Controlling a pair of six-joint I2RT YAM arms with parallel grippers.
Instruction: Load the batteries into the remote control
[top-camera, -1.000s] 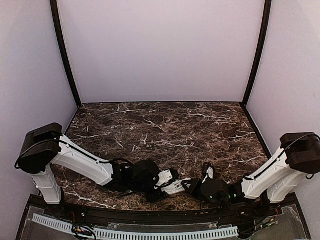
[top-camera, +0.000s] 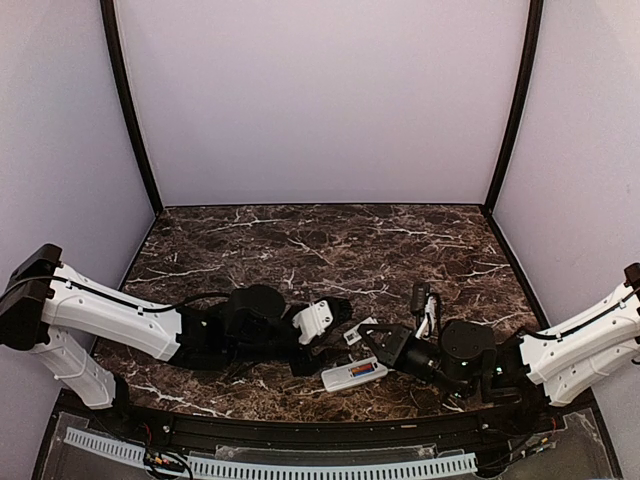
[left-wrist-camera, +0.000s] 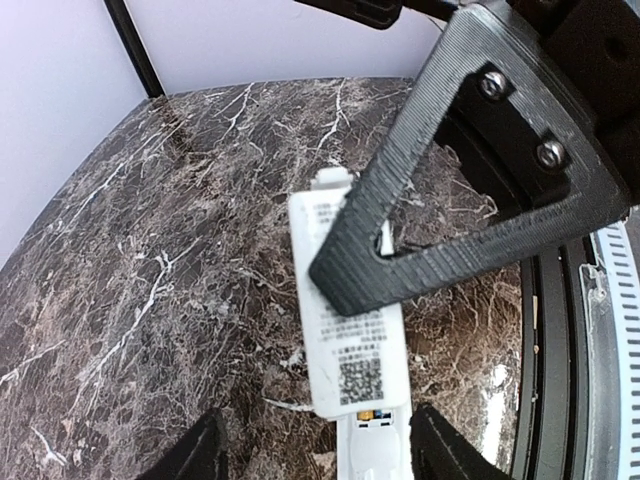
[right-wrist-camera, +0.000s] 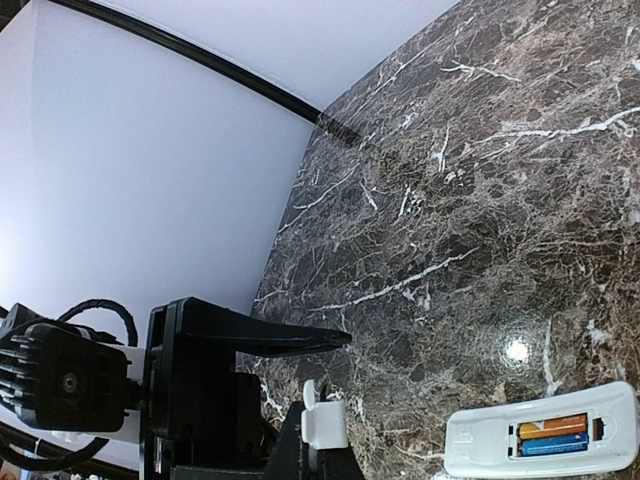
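The white remote control (top-camera: 340, 380) lies on the table with its battery bay uncovered. In the right wrist view, an orange battery (right-wrist-camera: 553, 427) and a blue battery (right-wrist-camera: 555, 444) lie side by side in the bay. My right gripper is shut on the white battery cover (left-wrist-camera: 352, 350), which hangs in the air over the remote as seen from the left wrist. A white tab of that cover (right-wrist-camera: 325, 426) shows at its fingers in the right wrist view. Empty and apart from the remote, my left gripper stands open with its fingers spread.
The dark marbled tabletop (top-camera: 310, 250) is clear behind both arms. A slotted white rail (top-camera: 330, 469) runs along the front edge. Pale walls close off the sides and back.
My left gripper has moved up and left, away from the remote. The right gripper has risen well up with the cover, so the batteries now show in the top view.
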